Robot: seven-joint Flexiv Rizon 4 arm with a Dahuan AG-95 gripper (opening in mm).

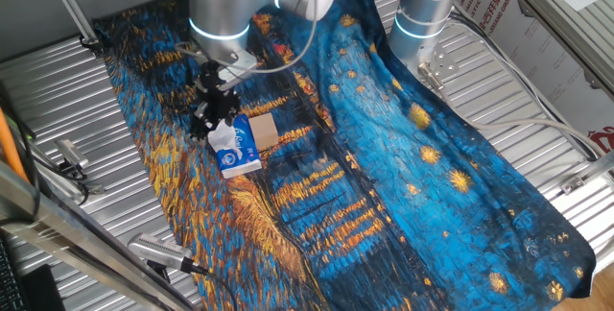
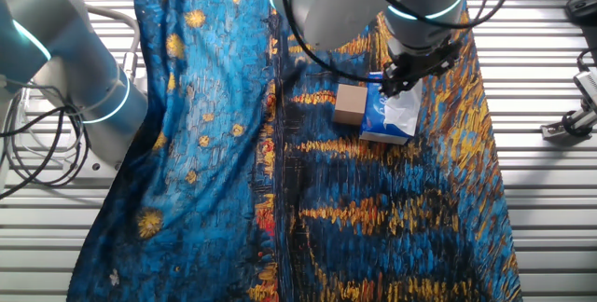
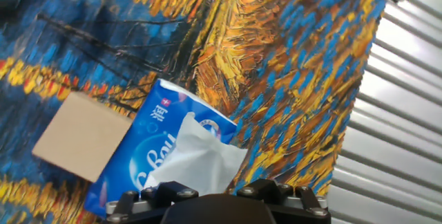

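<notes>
A blue and white tissue pack (image 1: 236, 148) lies on the patterned cloth, a white tissue (image 3: 200, 158) sticking up from its top in the wrist view. Against one long side of the pack sits a small tan box (image 1: 264, 131). My gripper (image 1: 213, 127) hangs over the pack's end nearest the arm. From the second exterior view, the black gripper (image 2: 410, 74) covers part of the pack (image 2: 387, 120). Along the wrist view's bottom edge, the fingers (image 3: 282, 195) stand apart, with the tissue just beyond them and nothing visibly held. Their exact height above the tissue cannot be judged.
The cloth (image 1: 384, 148) is wrinkled and covers most of the ribbed metal table (image 1: 96, 109). A column-like part of my own arm (image 1: 422, 23) stands at the back right. A silver device (image 1: 158, 251) rests near the front left. Cloth right of the tan box is clear.
</notes>
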